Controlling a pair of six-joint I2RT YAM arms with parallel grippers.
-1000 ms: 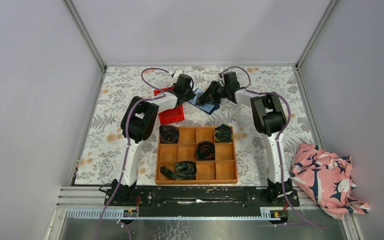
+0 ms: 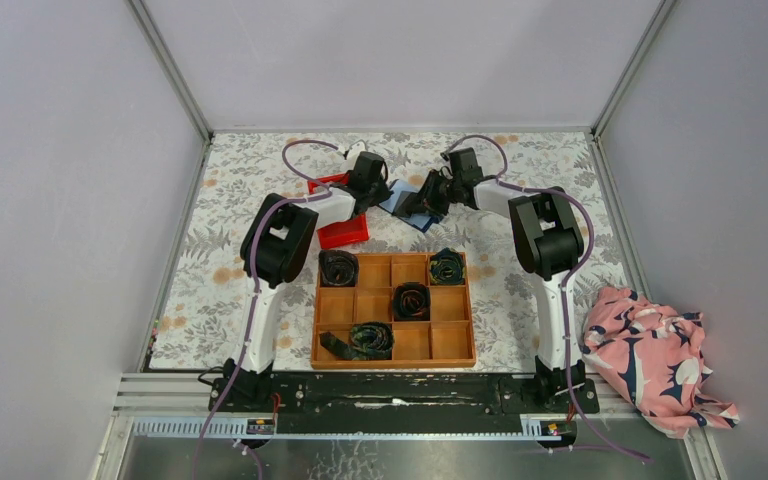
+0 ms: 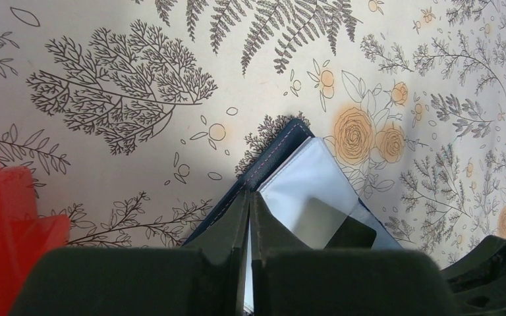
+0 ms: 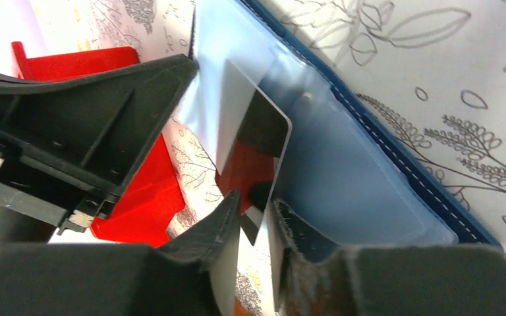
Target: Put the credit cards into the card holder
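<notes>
The open card holder [image 2: 415, 218], blue with pale sleeves, lies on the patterned table between both grippers. My left gripper is shut, its tips at the holder's stitched edge [image 3: 273, 155]. In the right wrist view a dark card [image 4: 257, 131] stands tilted in a sleeve, its lower end between the fingers of my right gripper, which look part open; whether they grip it is unclear. Part of the card also shows in the left wrist view, over the white sleeve [image 3: 283, 204].
A red tray [image 2: 345, 236] sits just left of the holder. A wooden compartment box [image 2: 450, 340] with several dark coiled items fills the front middle. A pink patterned cloth [image 2: 650, 360] lies outside at the front right. The table's outer sides are clear.
My right arm has shifted slightly right and toward the front since the earlier top views. The holder appears nudged slightly. The left arm is almost unmoved.
</notes>
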